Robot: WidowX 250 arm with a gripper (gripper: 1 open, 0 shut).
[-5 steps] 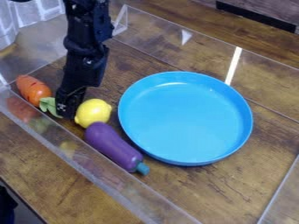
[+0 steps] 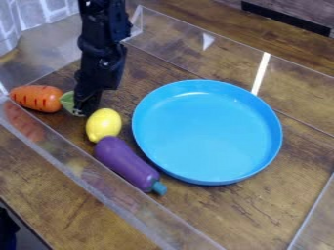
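A toy carrot (image 2: 35, 98) lies at the left, with green leaves at its right end. My black gripper (image 2: 81, 103) is down at that green end; whether its fingers hold the leaves I cannot tell. A yellow lemon (image 2: 104, 124) lies just to the lower right of the gripper, and a purple eggplant (image 2: 123, 161) lies below the lemon.
A large blue plate (image 2: 206, 132) fills the middle right. A clear wall runs along the lower left, close to the toys. The wooden surface (image 2: 196, 49) behind the plate is free.
The gripper has shifted a little up and to the right. The carrot now lies more sideways, with its green end farther up.
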